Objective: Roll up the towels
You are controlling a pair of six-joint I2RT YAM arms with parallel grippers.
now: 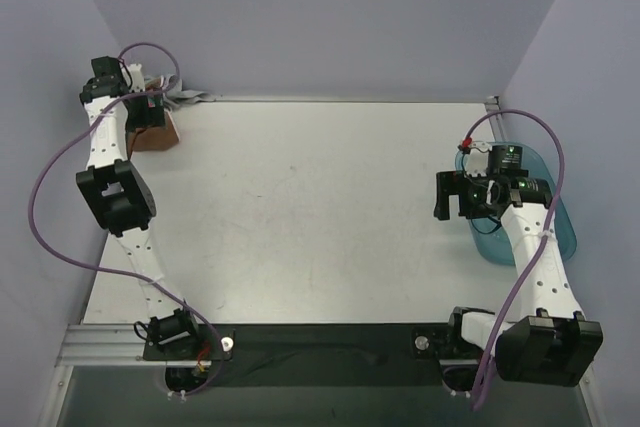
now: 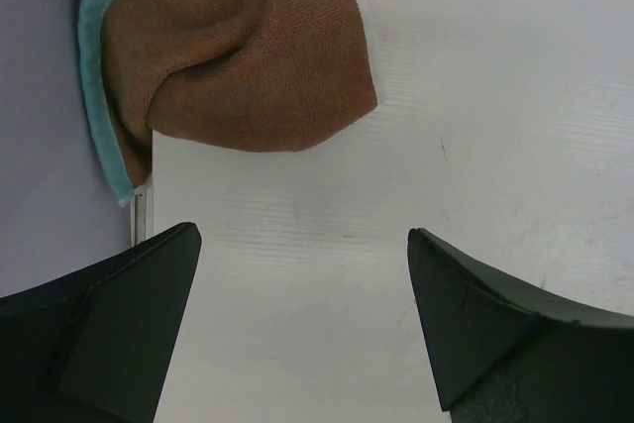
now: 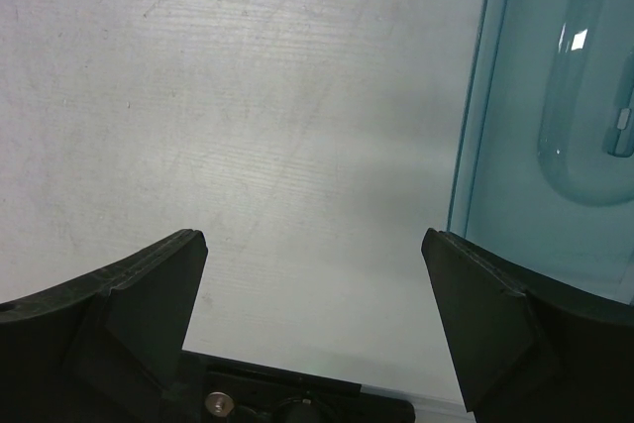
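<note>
A brown towel (image 1: 159,136) with a teal edge (image 2: 99,56) lies folded at the table's far left corner, beside grey cloth (image 1: 189,94). My left gripper (image 1: 144,113) is open over the towels; in the left wrist view (image 2: 304,313) the towel lies just beyond its empty fingertips. My right gripper (image 1: 448,194) hangs open at the left rim of a teal bin on the right, with nothing between its fingers.
The teal bin (image 1: 561,237) stands along the right wall. The middle of the white table (image 1: 300,207) is clear. Walls border the back and both sides.
</note>
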